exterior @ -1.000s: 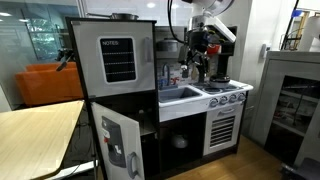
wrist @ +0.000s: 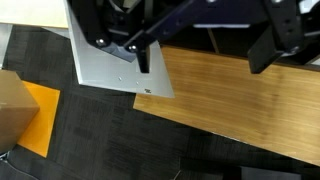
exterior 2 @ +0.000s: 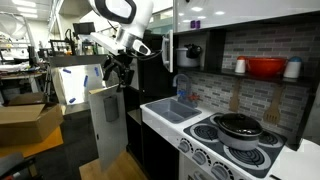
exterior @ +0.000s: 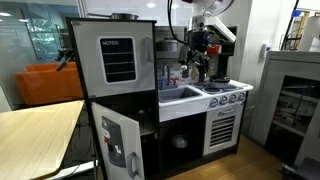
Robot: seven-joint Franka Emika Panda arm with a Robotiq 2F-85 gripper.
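Observation:
My gripper stands open in the wrist view, one dark finger on each side of a gap with nothing held there. Exterior view 1 shows the gripper small and dark in front of the toy kitchen's sink area. The lower left cabinet door hangs swung open, with a dark handle on its face. In the wrist view this grey door lies directly under the left finger. The upper door marked NOTES looks shut.
A dark lidded pot sits on the stove, beside the sink. A red bowl rests on the shelf. At the left are a wooden table and a cardboard box. A wooden board on dark grey carpet lies below the gripper.

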